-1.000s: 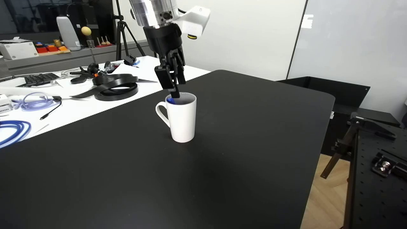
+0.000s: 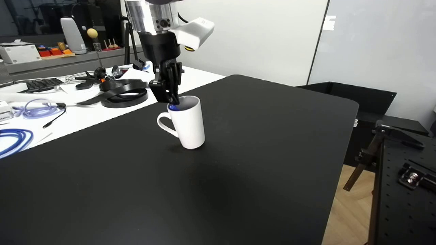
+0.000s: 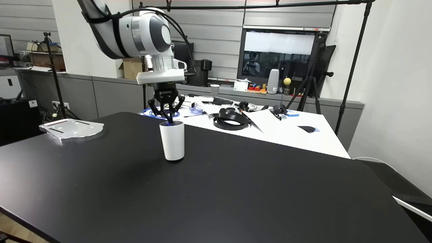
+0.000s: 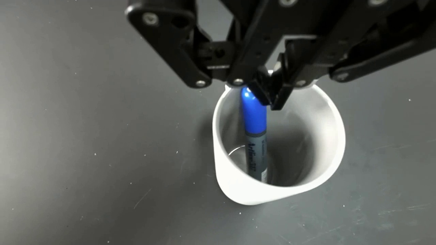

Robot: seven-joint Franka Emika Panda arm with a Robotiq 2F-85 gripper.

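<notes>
A white mug (image 2: 189,126) with its handle on the left leans on the black table in exterior view 1, its top tipped toward the gripper's side. Inside it stands a blue-capped marker (image 4: 254,112) with a grey body, resting along the mug's wall. My gripper is shut, its fingertips inside the mug's mouth at the rim, right beside the blue cap. White shows behind and between the finger links, but what the pads hold, if anything, is hidden. From exterior view 2, the gripper (image 3: 170,120) reaches down into the mug's top.
Wide bare stretches of black table (image 2: 265,171) surround the mug. A silver plate (image 3: 73,129) lies at the table's far left in exterior view 2. Beyond the table's edge, a white desk carries cables and black straps (image 2: 124,93).
Gripper and mug have shifted left in exterior view 1, the mug's top more than its base. The mug stood nearly upright before and tilts now.
</notes>
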